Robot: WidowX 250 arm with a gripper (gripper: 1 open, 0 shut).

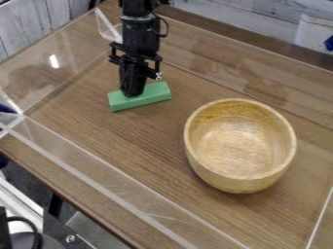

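My black gripper [132, 86] reaches down from the top of the view, its tip at the upper side of a green rectangular block [154, 94] lying flat on the wooden table. The fingers look shut, and whether anything is between them is hidden at this size. A large tan bowl [240, 175] stands to the right and nearer.
The wooden table [117, 175] is mostly bare to the left and in front of the block and at the back right. A white and blue object [314, 34] is cut off at the top right edge. Dark cables lie at the lower left.
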